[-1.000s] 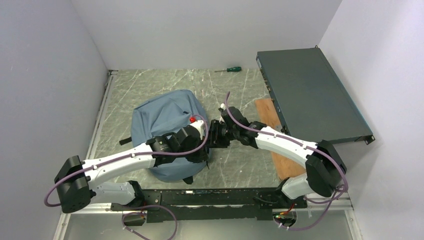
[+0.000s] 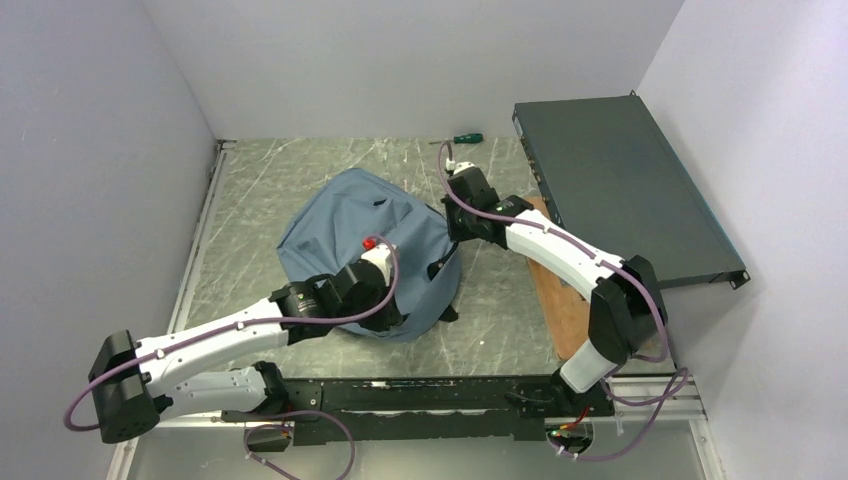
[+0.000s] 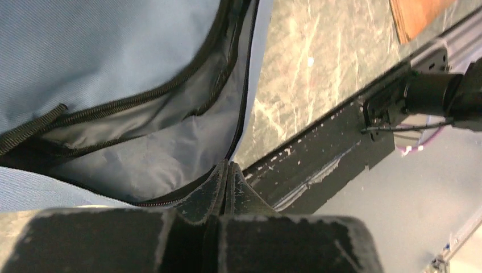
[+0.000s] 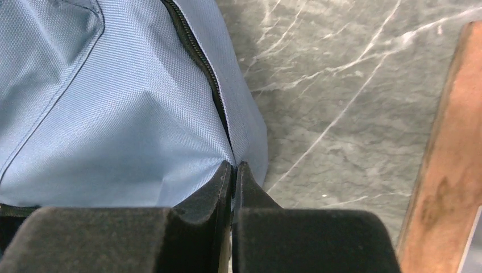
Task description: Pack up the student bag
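Observation:
A blue-grey fabric bag lies on the marble surface, its black zippers and grey lining showing in the left wrist view. My left gripper is shut at the zipped edge of the bag's opening at the near side; whether any edge is between its fingertips I cannot tell. My right gripper is shut on the bag's fabric edge beside a zipper on the right side, the cloth pinched and creased at the fingertips.
A wooden board lies along the right, partly under a dark panel. A green screwdriver lies at the back. The marble is clear left of the bag and between bag and board.
My right gripper has moved toward the back and slightly right, and the bag has shifted right with it. My left arm has moved toward the front left.

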